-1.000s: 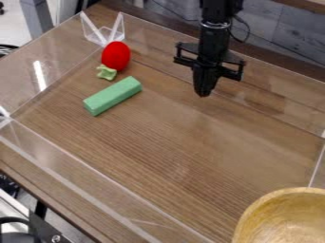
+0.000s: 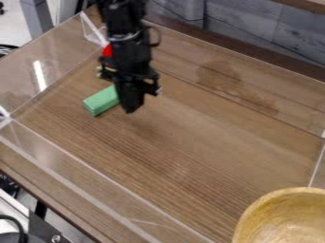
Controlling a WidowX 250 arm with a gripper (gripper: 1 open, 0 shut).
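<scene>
My gripper (image 2: 124, 100) hangs over the wooden table at the upper left, dark and narrow, its tip just right of a green block (image 2: 101, 103), which it partly overlaps in view. The tip appears shut, with nothing visible held. Behind the arm, a red object (image 2: 109, 50) and a small light green item (image 2: 99, 71) are mostly hidden. Whether the tip touches the green block cannot be told.
A yellow bowl (image 2: 286, 216) sits at the lower right corner. The middle and right of the wooden table (image 2: 216, 133) are otherwise clear. A raised edge runs along the back right.
The arm has swept left from the back middle of the table to beside the green block, now covering part of the red object. The green block looks unmoved.
</scene>
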